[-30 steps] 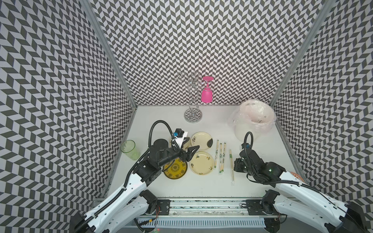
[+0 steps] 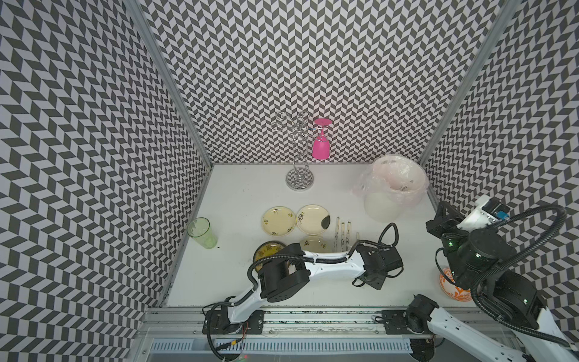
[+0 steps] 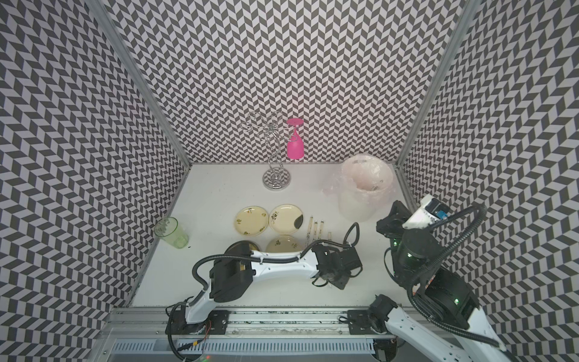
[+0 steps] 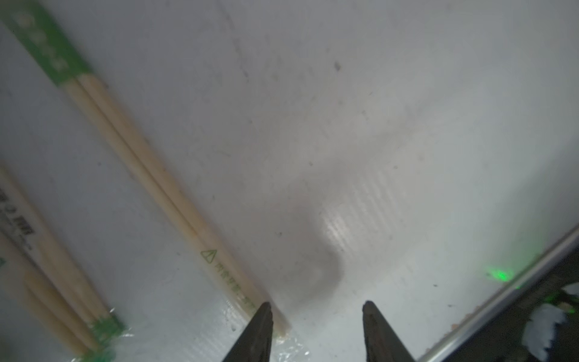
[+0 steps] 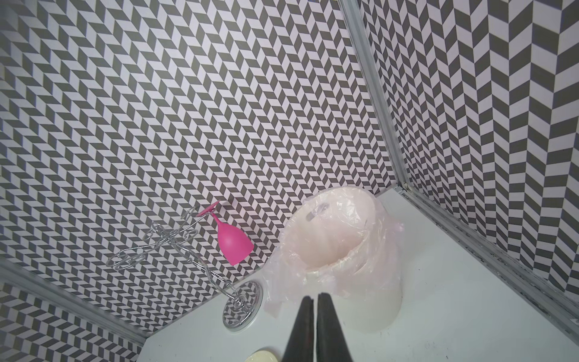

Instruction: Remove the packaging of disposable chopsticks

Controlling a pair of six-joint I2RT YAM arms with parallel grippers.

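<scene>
A wrapped pair of chopsticks (image 4: 162, 187) with a green printed band lies slantwise on the table in the left wrist view, its clear wrapper end close to my left gripper. The fingers stand apart, and the wrapper end shows beside the left finger, not clearly between the two. More wrapped chopsticks (image 4: 45, 265) lie to the left of that view; from above, several packs (image 2: 342, 234) stick out beyond my left arm. At the table's right side my right gripper is raised and shut, with nothing showing between its fingers.
A lined bin (image 2: 386, 202) stands at the back right. Plates (image 2: 313, 219), a green glass (image 2: 202, 233) and a metal rack (image 2: 299, 178) with a pink goblet occupy the left and back. An orange-patterned bowl (image 2: 453, 289) sits under the right arm.
My left arm has swung right, from above the plates to over the chopsticks' near ends. My right arm has pulled away rightward and up from beside the chopsticks.
</scene>
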